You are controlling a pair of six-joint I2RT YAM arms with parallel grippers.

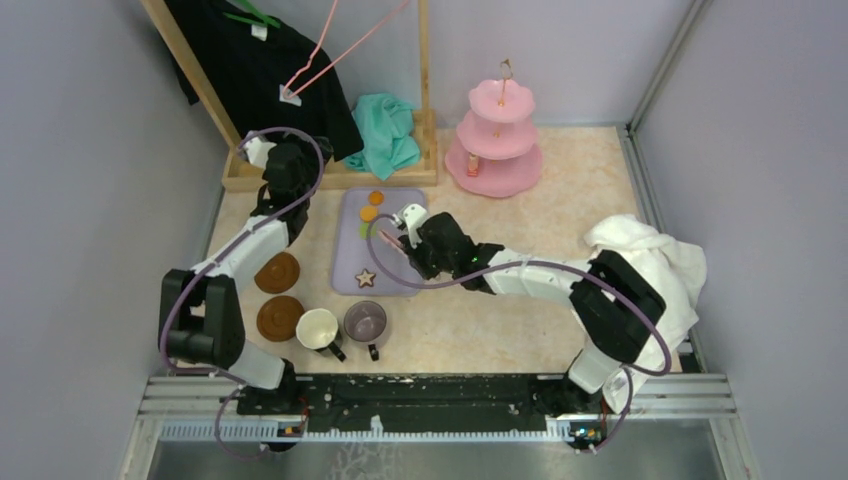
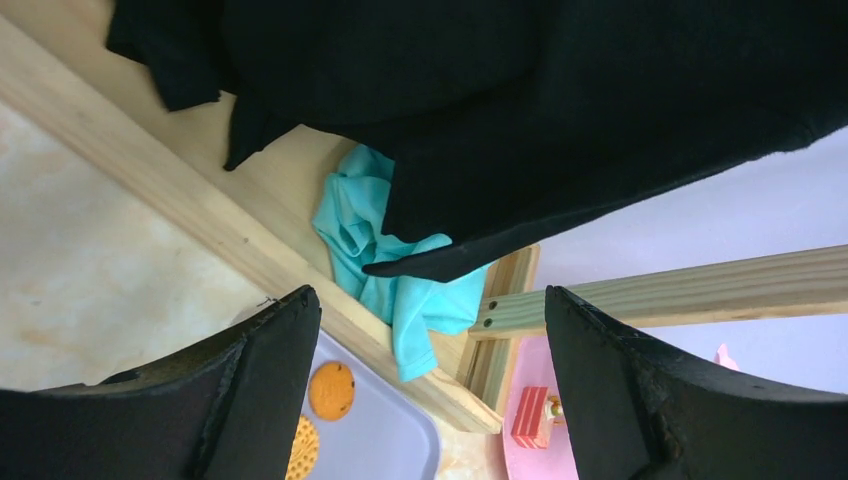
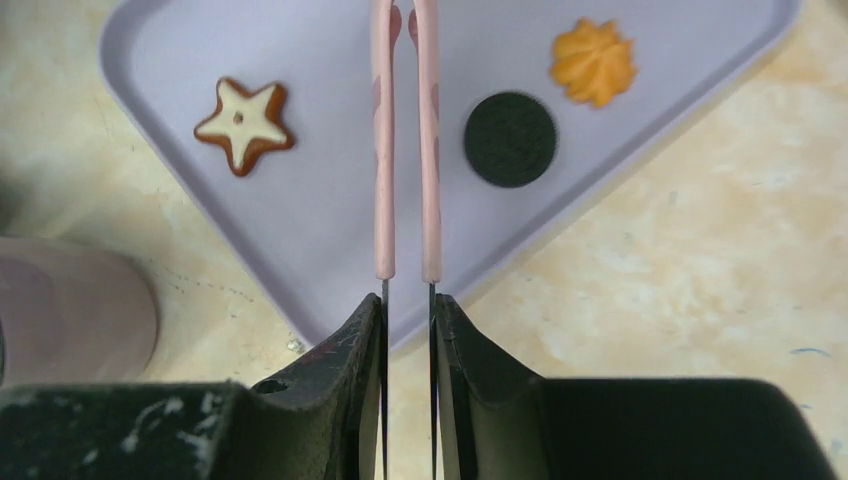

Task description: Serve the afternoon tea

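Note:
My right gripper is shut on pink tongs [image 3: 383,200], held over the lavender tray [image 1: 352,260]. In the right wrist view the tray holds a star cookie [image 3: 243,125], a dark round piece [image 3: 509,139] and an orange piece [image 3: 592,62]. My left gripper stands open at the rack's front, below the black garment [image 2: 450,130], with nothing between its fingers. The pink three-tier stand [image 1: 495,182] is at the back, with a small item on its lowest tier.
A wooden rack [image 1: 427,150] holds a teal cloth [image 1: 385,135]. Two mugs [image 1: 365,325] and brown coasters [image 1: 279,318] lie front left. A white cloth [image 1: 640,290] covers the right side; table [image 1: 540,225] beside the stand is clear.

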